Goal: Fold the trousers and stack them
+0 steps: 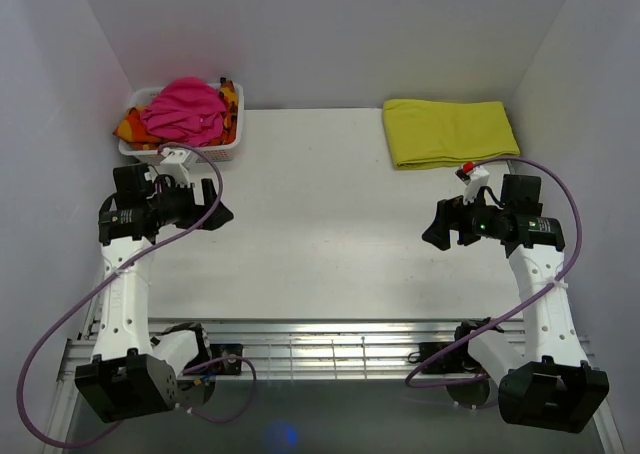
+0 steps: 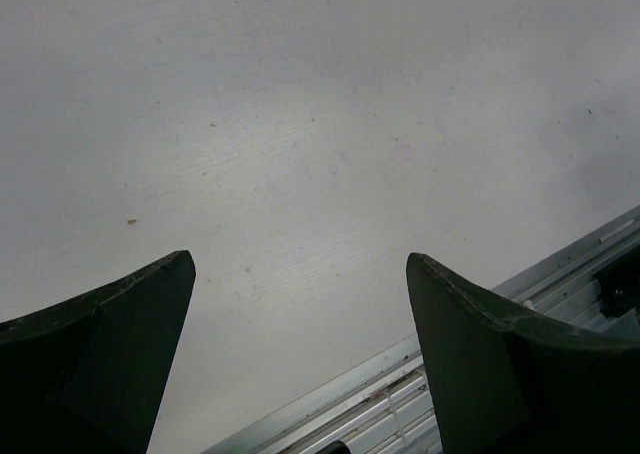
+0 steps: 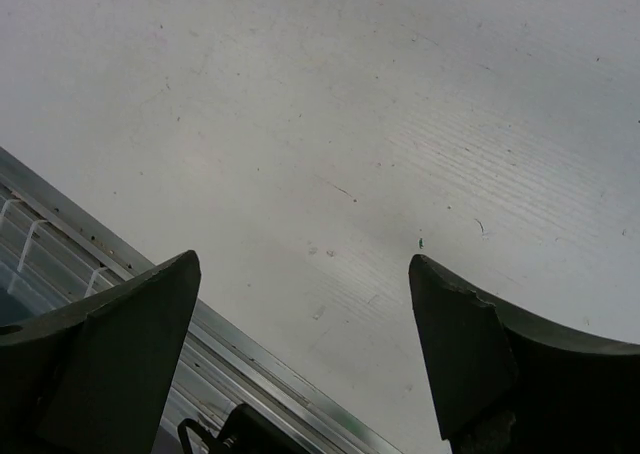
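Note:
At the back right of the table lies a flat, folded yellow cloth [image 1: 450, 134], which looks like a neat rectangle in the top view. Crumpled pink cloth [image 1: 188, 111] and orange patterned cloth [image 1: 133, 129] fill a white basket [image 1: 222, 154] at the back left. My left gripper [image 1: 218, 202] is over the left part of the table, in front of the basket. On the right side, my right gripper [image 1: 452, 236] hovers in front of the yellow cloth. Both wrist views show fingers spread wide, left [image 2: 130, 344] and right [image 3: 130, 344], with only bare table between them.
The middle of the white table [image 1: 320, 214] is clear. A metal rail [image 1: 330, 332] runs along its front edge. Grey walls [image 1: 320, 34] close off the back and both sides. Purple cables [image 1: 100, 286] loop over the arms.

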